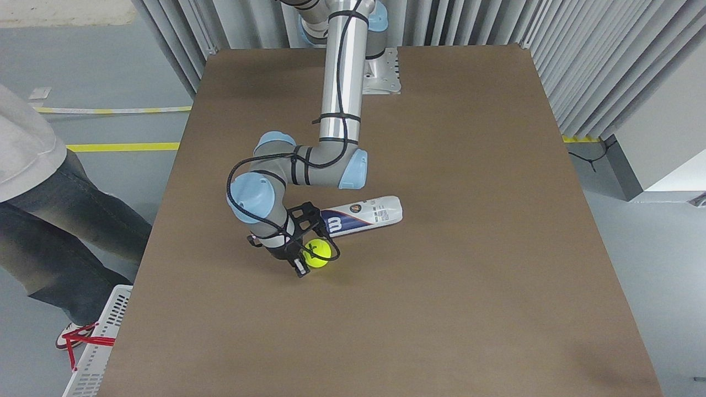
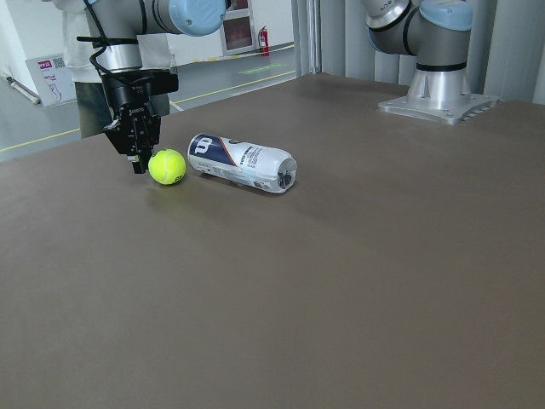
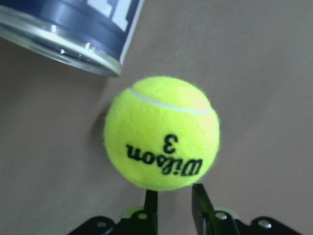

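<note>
A yellow Wilson tennis ball (image 1: 317, 255) (image 2: 167, 168) (image 3: 161, 132) rests on the brown table beside my gripper (image 2: 139, 166). In the wrist view my two dark fingertips reach the ball's lower edge, with a narrow gap between them and the ball in front of them, not between them. A white and blue can (image 1: 361, 215) (image 2: 243, 163) (image 3: 83, 24) lies on its side beside the ball, its end near the ball at upper left of the wrist view.
The brown table (image 1: 463, 278) is clear to the right and toward the front view's lower edge. A person (image 1: 59, 238) stands off the left edge by a white perforated object (image 1: 98, 350). The robot's base (image 2: 438, 106) is at the back.
</note>
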